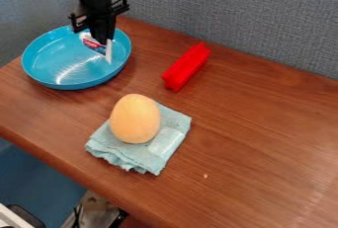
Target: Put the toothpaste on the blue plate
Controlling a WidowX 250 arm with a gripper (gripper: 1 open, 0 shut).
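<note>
Over the far right part of the blue plate (62, 69) is a small white, red and blue toothpaste tube (94, 44). My black gripper (102, 37) comes down from the top edge and is shut on the tube, which hangs tilted below it. The tube's lower end lies within the plate's outline; whether it touches the plate I cannot tell. The fingers cover part of the tube.
A red box (187, 66) lies to the right of the plate. Nearer the front, an orange-tan egg-shaped object (134, 119) rests on a folded light-blue cloth (165, 138). The wooden table (264, 123) is bare on the right. A grey wall (251, 10) stands behind.
</note>
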